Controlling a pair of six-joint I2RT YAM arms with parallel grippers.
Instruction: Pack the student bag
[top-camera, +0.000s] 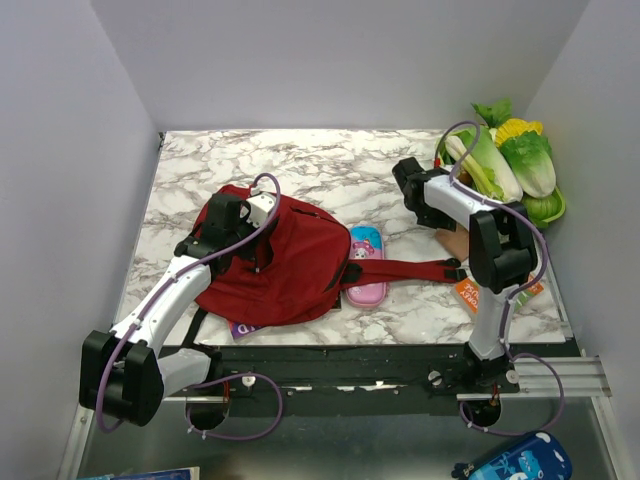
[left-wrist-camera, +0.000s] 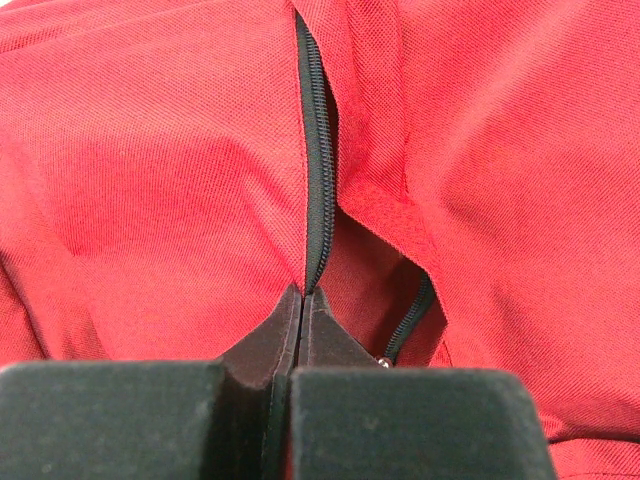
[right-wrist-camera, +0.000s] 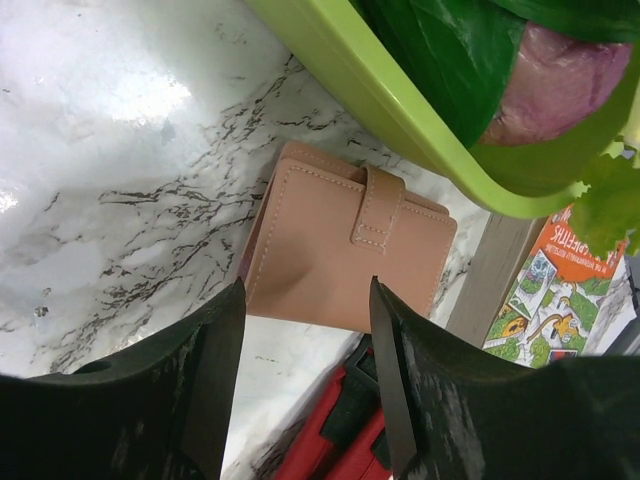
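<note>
The red bag (top-camera: 310, 235) lies on the left and middle of the marble table, one strap stretched to the right. My left gripper is shut at the black zipper edge (left-wrist-camera: 318, 150) of the bag's opening, its tips gripping the thin edge. A tan wallet-like case (right-wrist-camera: 340, 250) with a stitched flap lies flat on the table in the right wrist view. Above it, my right gripper is part open, with nothing held; its fingers (right-wrist-camera: 215, 370) stand on either side of the case's near part in the view.
A green basket of vegetables (top-camera: 512, 165) stands at the back right, its rim (right-wrist-camera: 400, 90) close to the case. A pink and blue pencil case (top-camera: 366, 290) lies under the strap. Books (right-wrist-camera: 560, 285) lie at the right; a blue case (top-camera: 520, 460) sits off the table.
</note>
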